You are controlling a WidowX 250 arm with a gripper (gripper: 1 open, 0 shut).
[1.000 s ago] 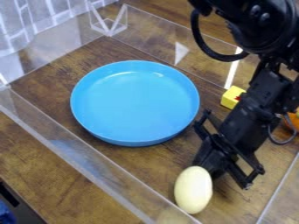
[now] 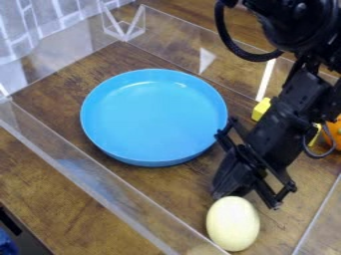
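Observation:
The black robot gripper (image 2: 233,174) reaches down from the upper right, low over the wooden surface just right of the blue plate. Its tips are close above a pale cream egg-shaped object (image 2: 232,224) at the bottom, apart from it as far as shows. The gripper looks shut, with nothing visible between its fingers. The blue plate (image 2: 154,115) lies in the upper middle.
A yellow block (image 2: 262,108) and an orange object (image 2: 332,134) sit at the right, partly behind the arm. Clear plastic walls (image 2: 60,149) edge the wooden area. The wood left of the plate is bare.
The cream object has shifted slightly right and down. The gripper has risen slightly and moved a little away from it.

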